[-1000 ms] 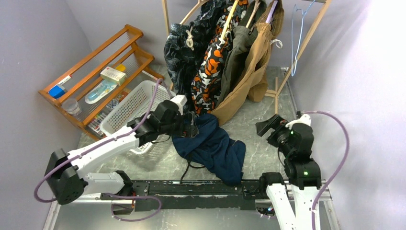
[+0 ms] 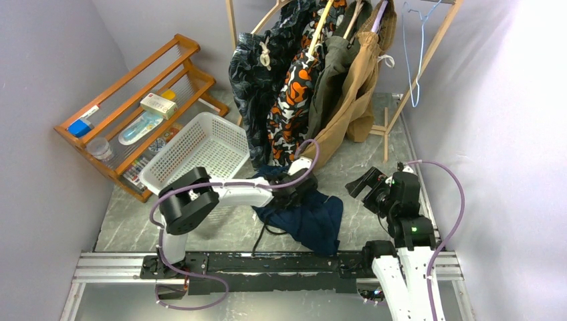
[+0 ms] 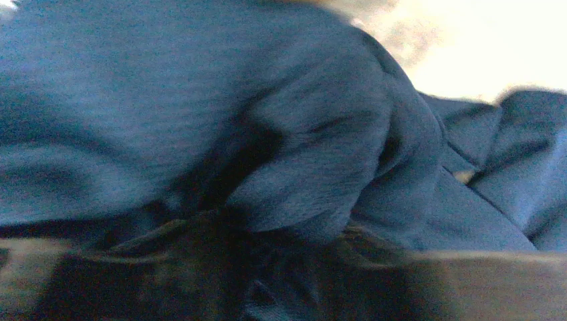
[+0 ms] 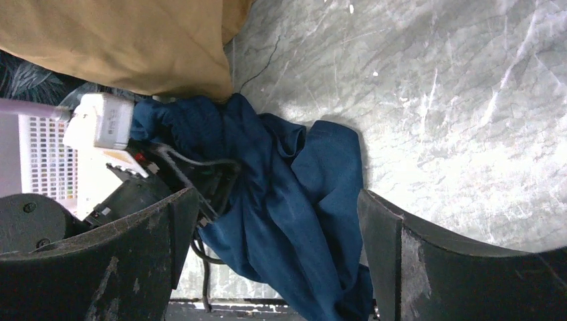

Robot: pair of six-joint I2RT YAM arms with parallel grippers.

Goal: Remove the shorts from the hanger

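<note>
Navy shorts [image 2: 314, 224] lie crumpled on the floor, with dark cord beside them; no hanger is visible in them. My left gripper [image 2: 294, 190] is down on their upper part. In the left wrist view the navy cloth [image 3: 167, 100] fills most of the picture and the fingers are dark and blurred along the bottom, so their grip is unclear. My right gripper [image 2: 366, 186] stands open and empty to the right of the shorts, above the floor.
A wooden rack with hanging garments [image 2: 294, 93] stands behind, a blue hanger [image 2: 421, 53] empty at its right. A white basket [image 2: 167, 154] and wooden shelf [image 2: 127, 80] are at the left. Bare floor [image 2: 358, 221] lies right of the shorts.
My left gripper has moved right and down from beside the basket onto the shorts. The right arm shifted slightly.
</note>
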